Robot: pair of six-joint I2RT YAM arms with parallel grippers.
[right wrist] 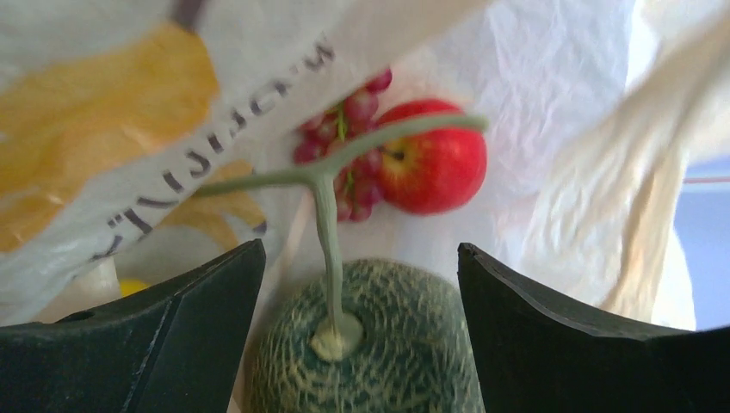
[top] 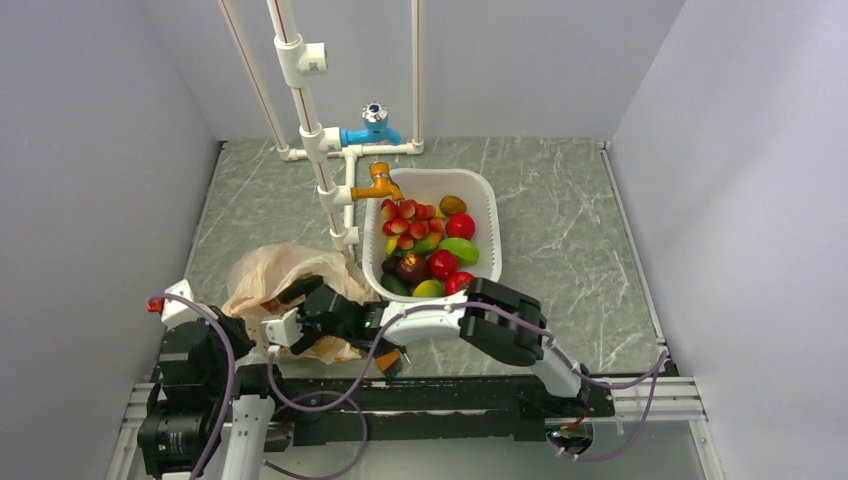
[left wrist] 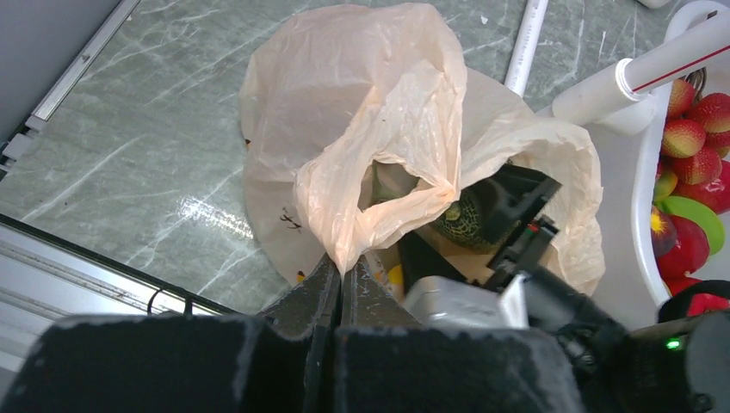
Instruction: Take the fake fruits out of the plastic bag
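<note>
My left gripper is shut on the gathered rim of the thin peach plastic bag (left wrist: 344,103), holding its mouth up. Inside the bag, a dark green mottled melon (right wrist: 370,361) with a forked pale stem lies between the spread fingers of my right gripper. Those fingers are open, one on each side of it; whether both touch it is unclear. Beyond the melon, the right wrist view shows a red apple (right wrist: 443,163) and dark red grapes (right wrist: 366,176). A bit of a yellow fruit (right wrist: 132,286) shows at the left.
Right of the bag stands a white basket (top: 485,215) filled with several fruits. White pipes (top: 328,170) with an orange tap (top: 378,185) rise between bag and basket. The counter (top: 560,240) is otherwise bare on the right. An orange-and-black item (top: 388,362) lies near the front edge.
</note>
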